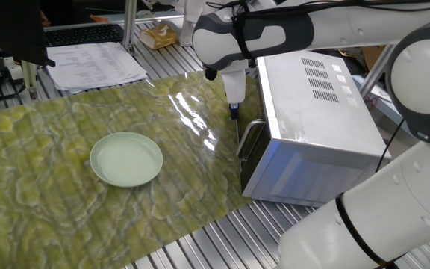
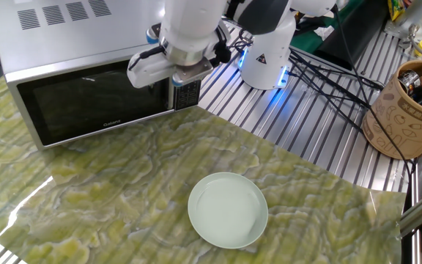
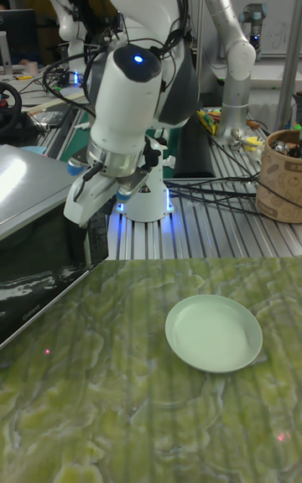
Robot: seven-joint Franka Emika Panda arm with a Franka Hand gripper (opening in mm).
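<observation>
A silver microwave rests at the table's edge, and its dark front door looks closed. Its metal handle stands out from the front. My gripper points down just in front of the microwave, close to the handle; whether they touch I cannot tell. In exterior view 2 the gripper's white body covers the handle area, beside the keypad. The fingers are too small or hidden to show how the fingers stand. A pale green round plate lies on the mat, well apart from the gripper, with nothing on it.
The green marbled mat is clear around the plate. Papers and a keyboard lie at the far left of exterior view 1. A brown bucket of items stands by the mat's edge, with cables near the arm's base.
</observation>
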